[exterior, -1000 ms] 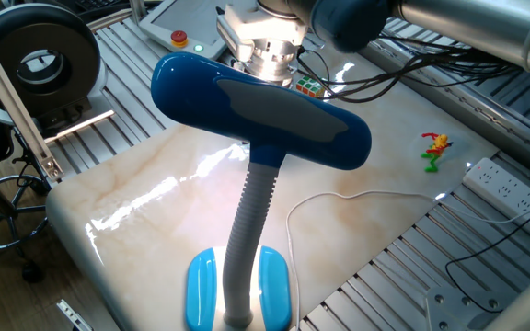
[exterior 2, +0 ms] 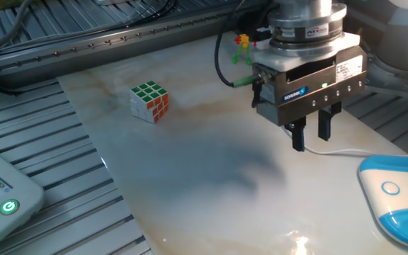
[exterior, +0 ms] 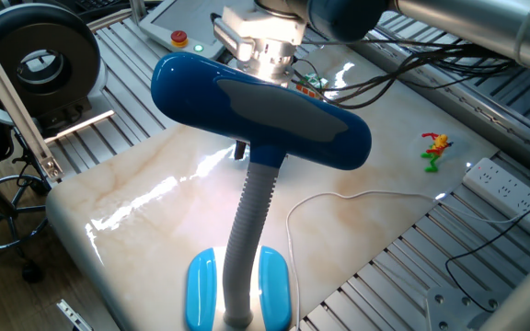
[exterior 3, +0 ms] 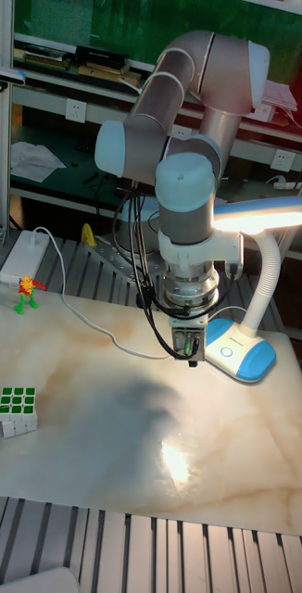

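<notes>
My gripper [exterior 2: 312,144] hangs over the table, its two dark fingers [exterior 2: 299,134] pointing down and apart, with only air between them. A Rubik's cube [exterior 2: 149,102], green on top with orange and white sides, rests on the table well away from the gripper; in exterior view 3 the cube [exterior 3: 18,410] is near the left edge. A small toy figure [exterior: 437,151] in red, yellow and green stands near the socket strip. The blue lamp head [exterior: 261,110] hides most of the gripper in exterior view 1.
The blue and white lamp base [exterior 3: 241,350] stands close to the gripper, its flexible neck [exterior 3: 267,282] rising beside the arm. A white cable [exterior: 339,194] crosses the table to a socket strip [exterior: 506,195]. Bare tabletop [exterior 3: 112,455] lies between cube and lamp.
In exterior view 1 the wrist has shifted slightly, and more of a dark finger shows below the lamp head. The cube there is more covered. Lamp and toy have not moved.
</notes>
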